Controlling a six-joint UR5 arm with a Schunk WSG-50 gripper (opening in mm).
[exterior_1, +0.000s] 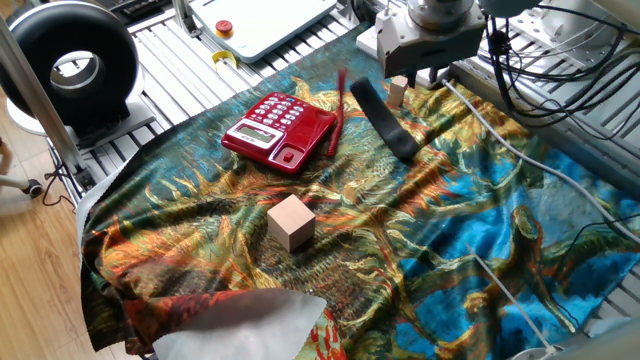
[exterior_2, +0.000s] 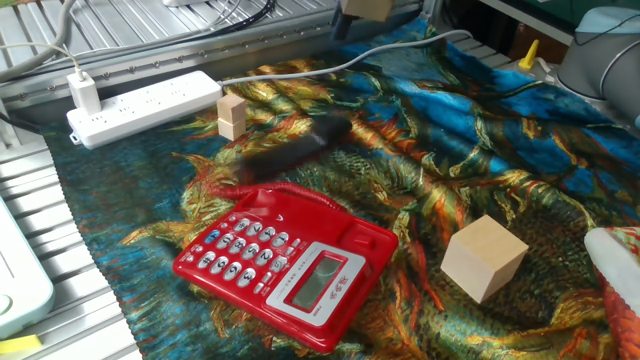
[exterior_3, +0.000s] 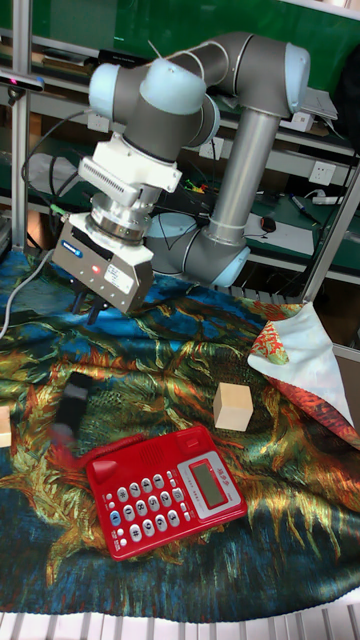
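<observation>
A black handset (exterior_1: 385, 118) lies slantwise at the cloth beside the red telephone (exterior_1: 281, 132), its outline blurred in exterior view 2. Whether it rests fully on the cloth is hard to tell. The red coiled cord (exterior_1: 340, 110) runs between handset and phone base. Above and clear of the handset, toward the robot's side, is my gripper (exterior_3: 86, 309); its two dark fingers stand apart with nothing between them. The phone's cradle is empty, keypad and display facing up.
A wooden cube (exterior_1: 291, 222) sits on the patterned cloth, and smaller wooden blocks (exterior_2: 231, 117) stand near a white power strip (exterior_2: 150, 108). A grey cable (exterior_1: 540, 165) crosses the cloth. One cloth corner (exterior_3: 309, 357) is folded over.
</observation>
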